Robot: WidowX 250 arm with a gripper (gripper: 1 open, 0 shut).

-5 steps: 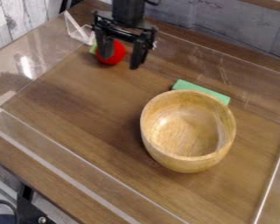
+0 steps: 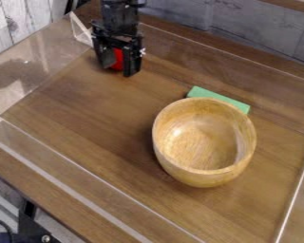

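Observation:
My black gripper (image 2: pixel 117 59) is at the upper left of the table, lowered over a red round object (image 2: pixel 115 56), which is mostly hidden behind the fingers. The fingers stand close around it; whether they grip it is hard to make out. A large light wooden bowl (image 2: pixel 203 142) sits right of centre, with a green block (image 2: pixel 220 99) just behind it.
The wooden table (image 2: pixel 91 123) is otherwise clear in its middle and left. A grey wall (image 2: pixel 218 28) runs along the back. A white object (image 2: pixel 83 30) lies beside the gripper at the left.
The gripper's fingers have moved inward from a wide spread to close around the red object, which is now more hidden. The bowl and green block have not moved.

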